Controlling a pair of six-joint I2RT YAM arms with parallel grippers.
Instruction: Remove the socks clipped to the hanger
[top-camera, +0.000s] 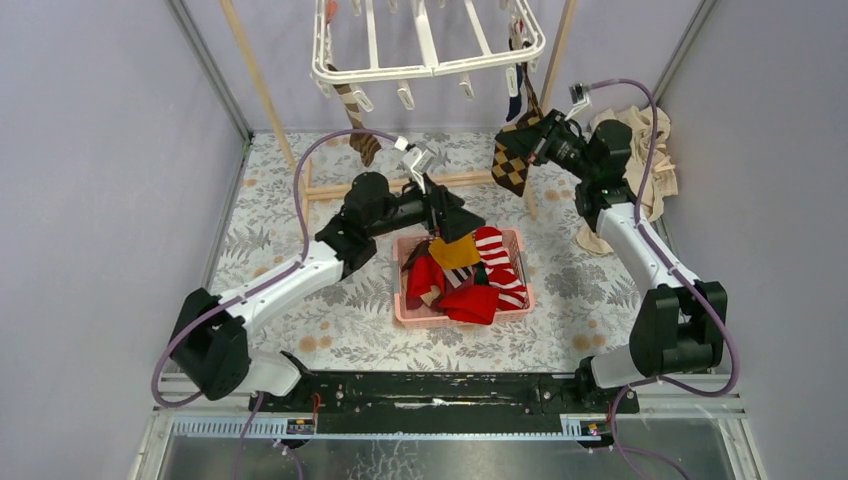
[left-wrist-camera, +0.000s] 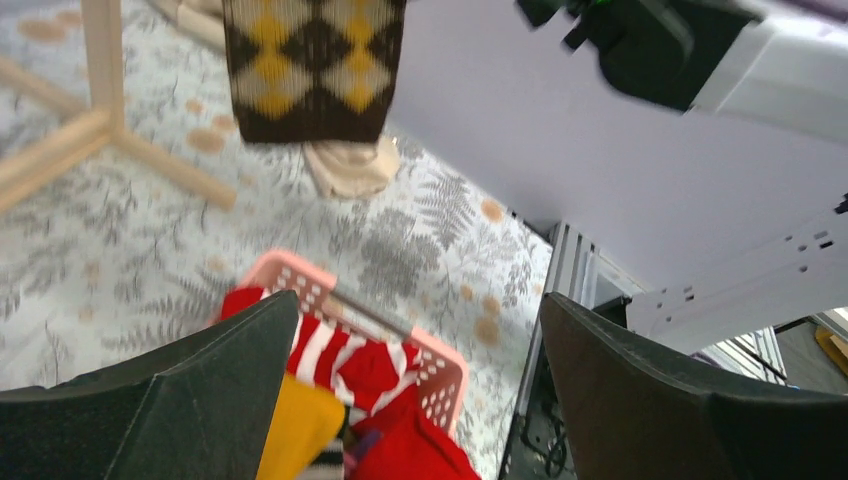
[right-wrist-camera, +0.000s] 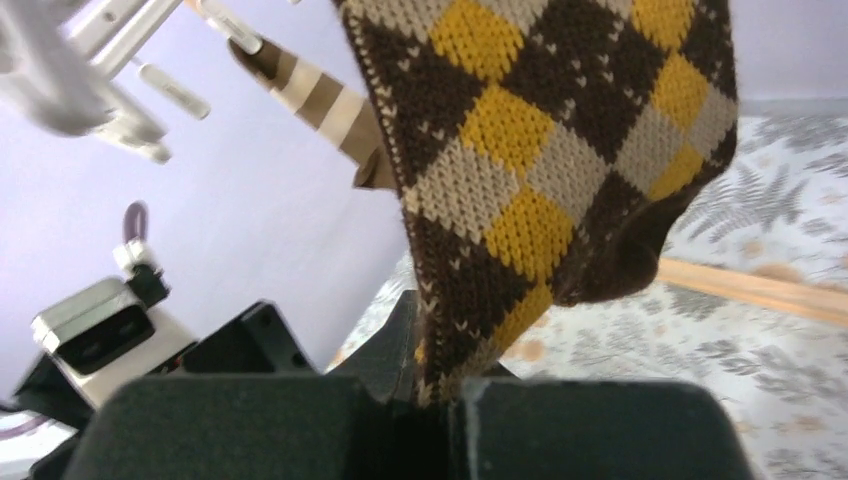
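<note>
A white clip hanger (top-camera: 430, 68) hangs at the top of the top view. At its right side a brown, yellow and beige diamond-patterned sock (right-wrist-camera: 520, 150) is stretched out, its edge pinched by my right gripper (top-camera: 538, 150), which is shut on it. The sock's upper end runs up toward the hanger; whether a clip still grips it cannot be made out. A dark blue sock (top-camera: 515, 95) hangs close by. On the left side hangs a brown striped sock (top-camera: 362, 130). Above the basket, my left gripper (top-camera: 455, 208) stands open and empty.
The pink basket (top-camera: 420, 318) in the middle holds red, striped and mustard socks. Wooden stand poles (top-camera: 255, 75) rise on both sides. A beige cloth pile (top-camera: 650, 160) lies at the right wall. A leaf-patterned covering surrounds the basket.
</note>
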